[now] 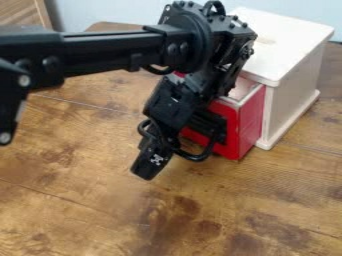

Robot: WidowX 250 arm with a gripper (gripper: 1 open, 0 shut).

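Note:
A pale wooden box (293, 75) with a red-fronted drawer (243, 128) stands at the upper right. The drawer sticks out a little, and its top edge shows pale wood. My black gripper (166, 146) hangs in front of the drawer's left part, angled down toward the table and partly covering the red front. The wrist and cables hide much of the finger area, so what lies between the fingers is unclear.
The wooden table (94, 200) is bare across the front and left. A wooden object (16, 15) stands at the far upper left, behind the arm.

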